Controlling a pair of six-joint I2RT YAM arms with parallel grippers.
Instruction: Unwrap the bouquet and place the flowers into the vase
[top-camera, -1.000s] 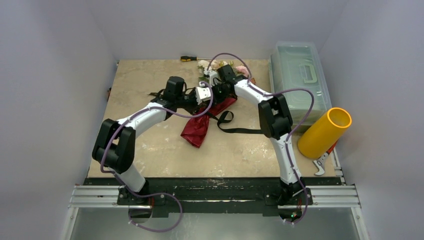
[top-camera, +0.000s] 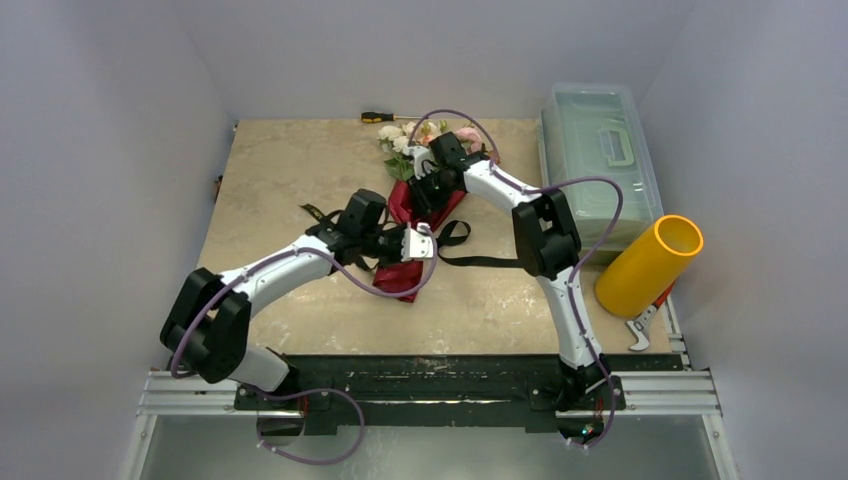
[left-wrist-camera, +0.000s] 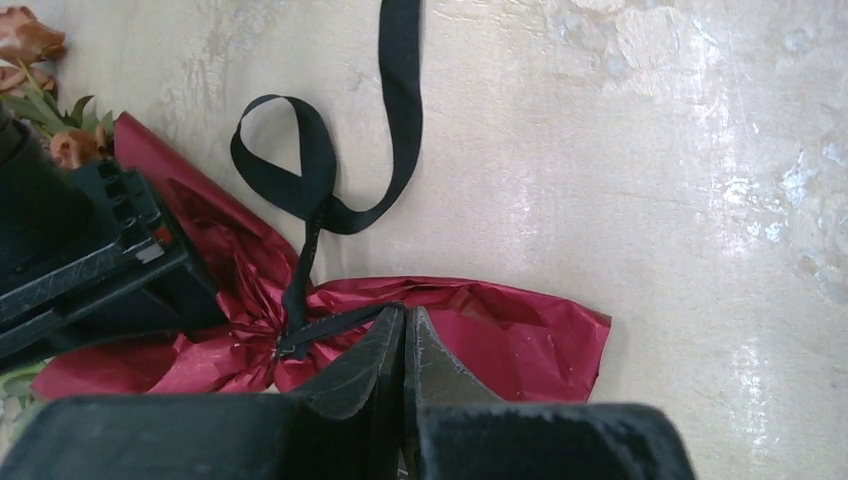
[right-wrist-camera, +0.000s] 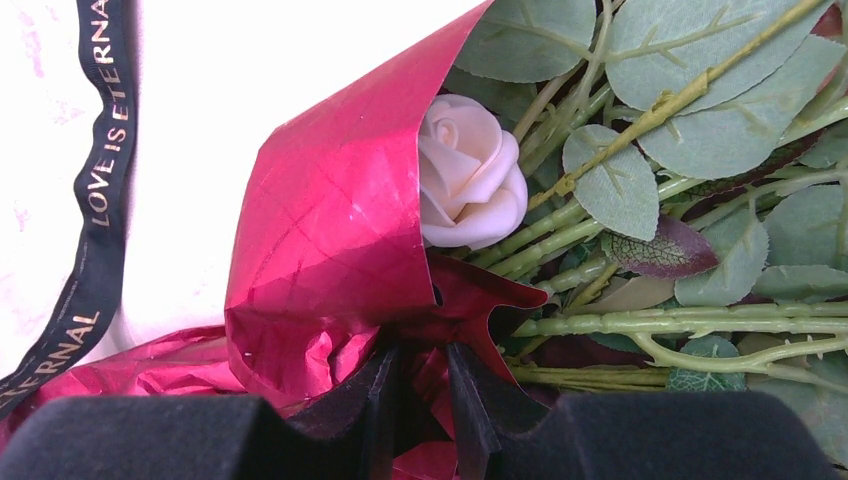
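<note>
The bouquet lies on the table, its flowers (top-camera: 395, 138) at the back and its red wrapping (top-camera: 398, 280) reaching forward. In the left wrist view, a black ribbon (left-wrist-camera: 340, 322) runs taut from the pinched waist of the wrapping to my left gripper, which is shut on it. My right gripper is shut on a fold of the red wrapping, beside green stems (right-wrist-camera: 680, 322) and a pale pink rose (right-wrist-camera: 470, 175). The yellow vase (top-camera: 645, 272) stands at the table's right side, its opening uncovered.
Behind the vase sits a clear lidded box (top-camera: 600, 150). A wrench (top-camera: 642, 328) lies by the vase and a screwdriver (top-camera: 378, 117) at the back edge. Loose ribbon (top-camera: 480, 261) trails right of the bouquet. Front and left table areas are mostly clear.
My left gripper has moved toward the front of the table, away from the flowers. The lower wrapping has swung slightly to the right. My right arm has shifted only a little.
</note>
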